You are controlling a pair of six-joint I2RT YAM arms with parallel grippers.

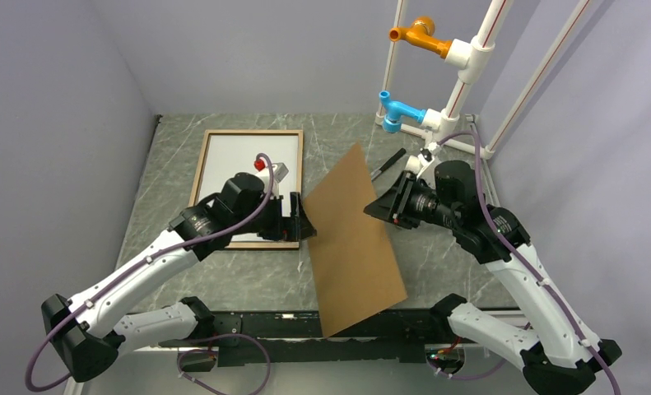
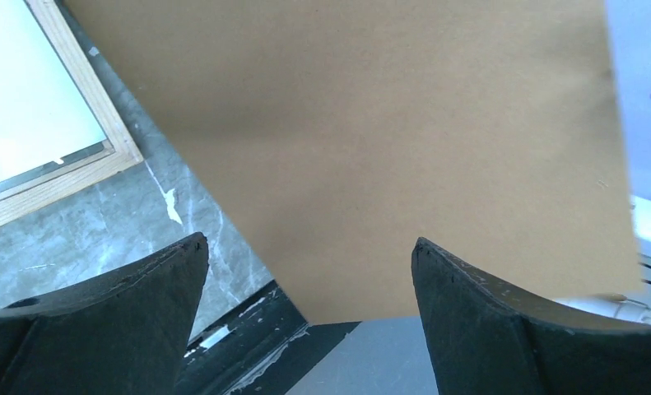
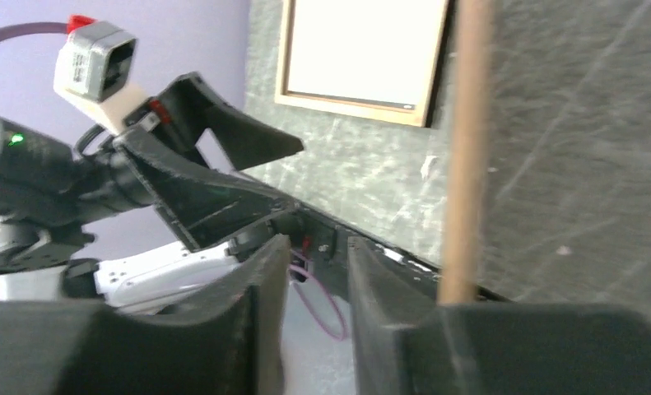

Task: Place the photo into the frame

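A large brown board (image 1: 351, 247), the photo's back or a card, stands tilted between the grippers, filling much of the left wrist view (image 2: 371, 148) and edge-on in the right wrist view (image 3: 463, 148). The wooden frame (image 1: 260, 245) with a white interior lies flat at the table's left. My left gripper (image 1: 303, 216) is open beside the board's left edge, its fingertips apart around empty space in its wrist view. My right gripper (image 1: 379, 210) is at the board's right edge; its fingertips are blurred in the right wrist view, so its state and any contact are unclear.
White pipes with blue (image 1: 396, 111) and orange (image 1: 420, 37) fittings stand at the back right. A dark-handled tool (image 1: 392, 160) lies behind the board. Grey table (image 1: 169, 164) is clear around the frame's left.
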